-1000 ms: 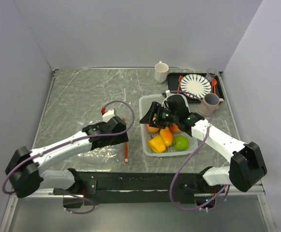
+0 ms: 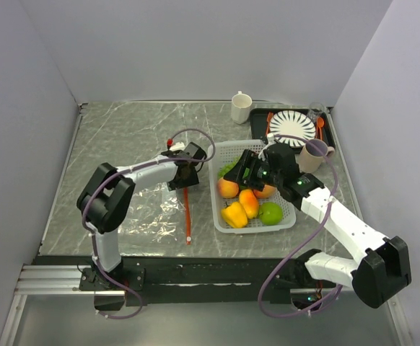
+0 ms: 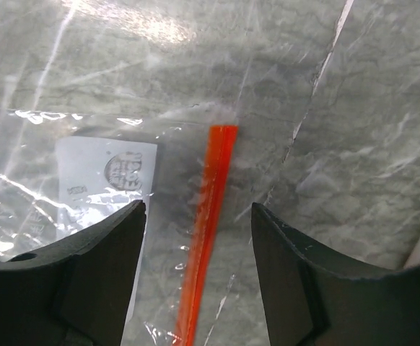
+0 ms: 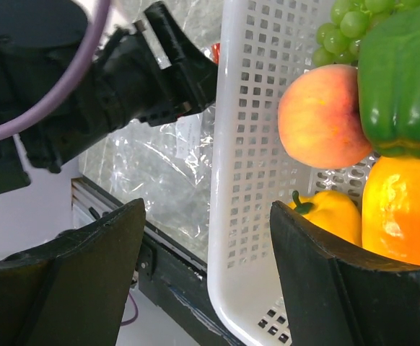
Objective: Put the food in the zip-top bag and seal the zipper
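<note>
The clear zip bag (image 2: pixel 145 223) lies flat on the table, with its red zipper strip (image 3: pixel 210 194) along the right side and a pale label inside. My left gripper is over the strip's upper end, fingers apart with nothing between them. My right gripper hangs open over the left part of the white basket (image 2: pixel 223 225), which holds grapes (image 4: pixel 353 21), a peach (image 4: pixel 318 119), a green pepper (image 4: pixel 401 86), yellow peppers (image 4: pixel 333 223) and other round produce.
A white mug (image 2: pixel 241 108) stands at the back. A dark tray (image 2: pixel 260 122) with a plate (image 2: pixel 292 127) and a pinkish mug (image 2: pixel 311 158) are at the back right. The table's back left is clear.
My left arm has swung upward and its gripper has shifted toward the back of the strip. My right gripper has moved slightly right over the basket.
</note>
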